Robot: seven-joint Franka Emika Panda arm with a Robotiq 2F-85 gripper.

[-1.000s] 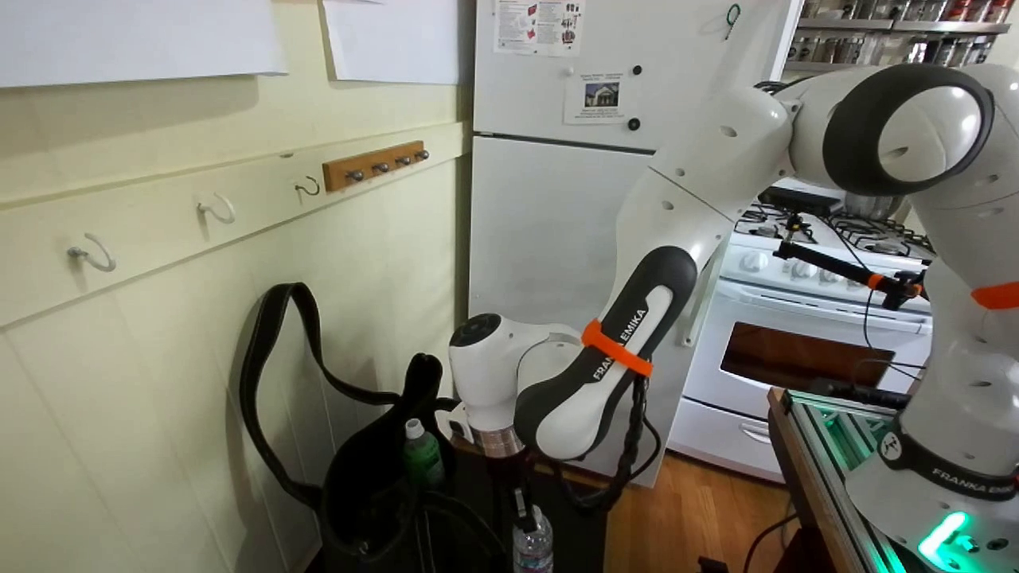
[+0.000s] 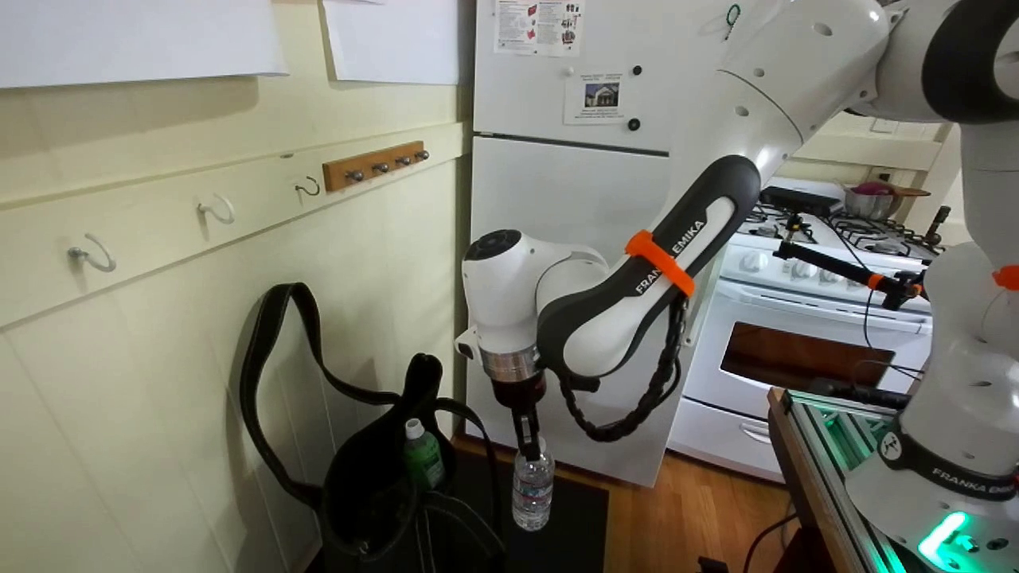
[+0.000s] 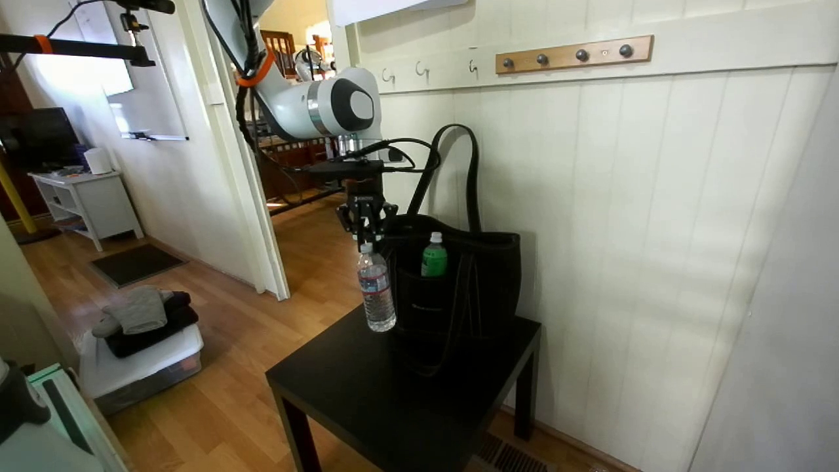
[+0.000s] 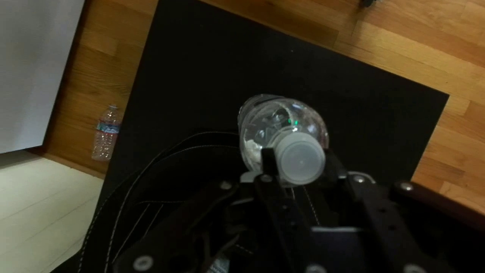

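My gripper is shut on the neck of a clear plastic water bottle [image 3: 377, 295], just below its white cap [image 4: 302, 162]. The bottle [image 2: 532, 496] hangs upright, raised above the black table [image 3: 338, 373]. Beside it stands a black tote bag [image 3: 491, 275] with one handle up and the other hanging down its front. A green bottle [image 3: 434, 258] with a white cap pokes out of the bag's outer pocket. Exterior view 1 shows the bag's opening [image 2: 368, 506], dark inside, left of the held bottle.
Another clear bottle [image 4: 106, 136] lies on the floor past the table's edge, near the white fridge [image 2: 573, 220]. The wall with hooks [image 3: 574, 55] rises right behind the bag. Bare tabletop extends in front of the bag.
The arm has risen, lifting the water bottle in the gripper. The bag and the green bottle have stayed in place.
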